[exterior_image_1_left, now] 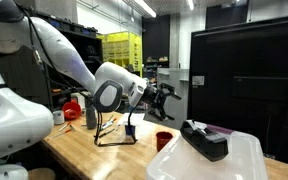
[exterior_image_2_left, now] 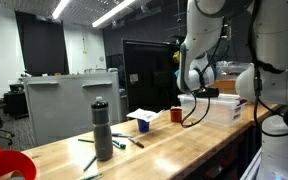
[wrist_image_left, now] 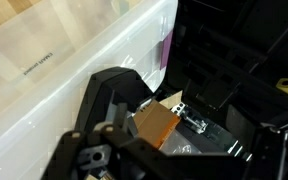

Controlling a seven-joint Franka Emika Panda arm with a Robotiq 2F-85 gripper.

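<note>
Held in the air above the table, my gripper [exterior_image_1_left: 168,92] is open with nothing visible between its fingers. Below and to its right, a black box-like container [exterior_image_1_left: 204,140] rests at the near left rim of a translucent white bin [exterior_image_1_left: 246,154]. A red mug [exterior_image_1_left: 164,139] stands on the table beside the bin. Farther left is a blue cup [exterior_image_2_left: 143,126], with white paper near it. In the wrist view the bin's pale rim [wrist_image_left: 79,85] runs diagonally, and part of the black container [wrist_image_left: 106,92] shows beside it. The bin's interior is mostly hidden in exterior view 2.
A dark thermos [exterior_image_2_left: 103,130] stands on the wooden table [exterior_image_2_left: 159,160], with pens or tools lying nearby. A red bowl [exterior_image_2_left: 9,163] sits at the left end. Beyond the bin is a tall black panel [exterior_image_1_left: 249,85]. Bare tabletop shows at the front.
</note>
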